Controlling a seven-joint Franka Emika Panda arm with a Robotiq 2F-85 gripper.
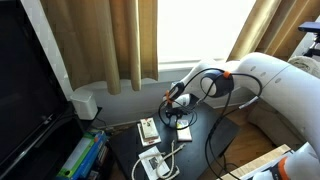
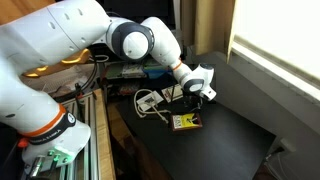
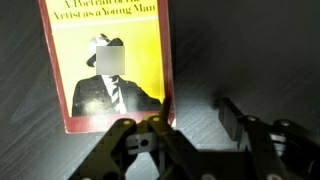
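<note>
A thin book with a yellow cover and red border lies flat on the dark table, filling the upper left of the wrist view. It also appears as a small yellow book in exterior view 2. My gripper is open, with a clear gap between its fingertips. The left finger overlaps the book's lower right corner, while the right finger is over bare table. Whether either finger touches the book cannot be told. In exterior view 1 the gripper hides part of the book.
Another pale book lies to the left in exterior view 1. Nearer are white items and a pale cable. Bare table extends to the right in exterior view 2.
</note>
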